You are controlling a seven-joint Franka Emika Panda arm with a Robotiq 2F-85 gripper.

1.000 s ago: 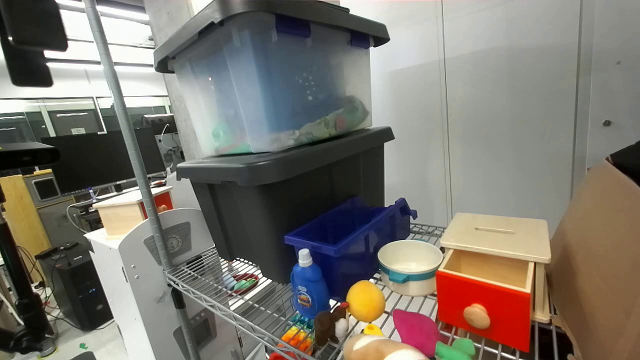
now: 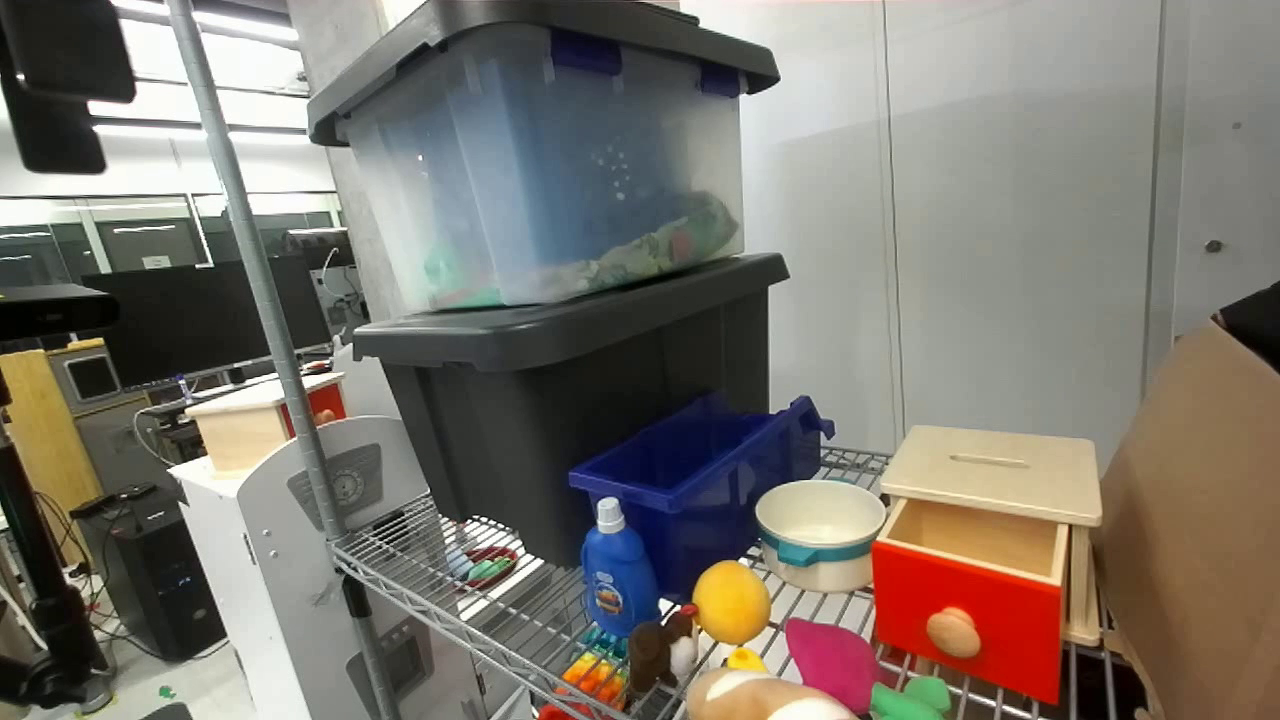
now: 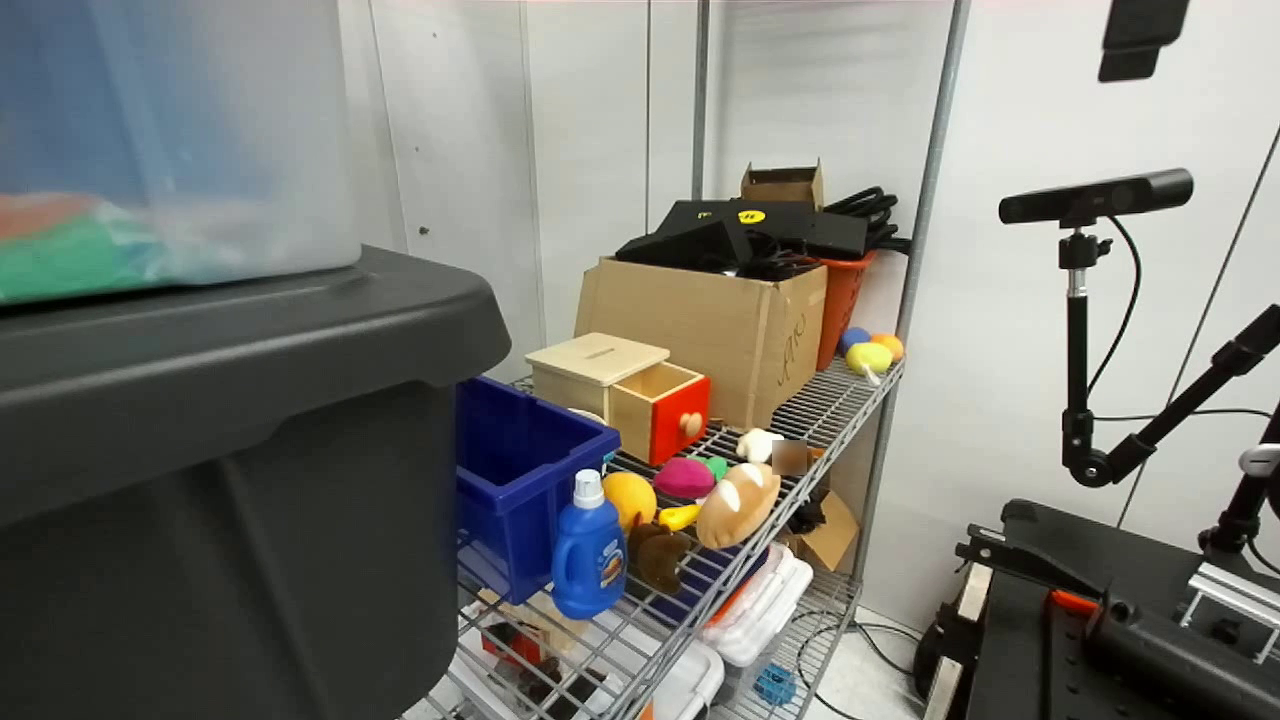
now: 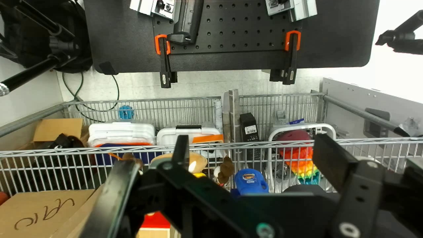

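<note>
My gripper is in the wrist view and just in at the top edge of both exterior views, its dark fingers (image 4: 337, 158) spread wide with nothing held between them. It hangs by the wire shelf (image 4: 253, 144), looking down past its front edge. On the shelf, a wooden box with a red drawer (image 2: 966, 618) has that drawer pulled out and empty. A blue detergent bottle (image 2: 619, 576) stands before a blue bin (image 2: 734, 462). Nearby are a cream pot (image 2: 821, 528), a yellow-orange ball (image 2: 731, 602), a magenta eggplant toy (image 2: 830, 662), a bread-like plush (image 3: 737, 506) and a small brown toy (image 3: 656, 556).
A black tote (image 2: 588, 396) with a clear tub (image 2: 564, 168) stacked on it fills the shelf's other side. Beside the drawer box stands a cardboard box (image 3: 684, 324) full of black gear. A black table (image 4: 234, 59) with clamps lies across a gap from the shelf.
</note>
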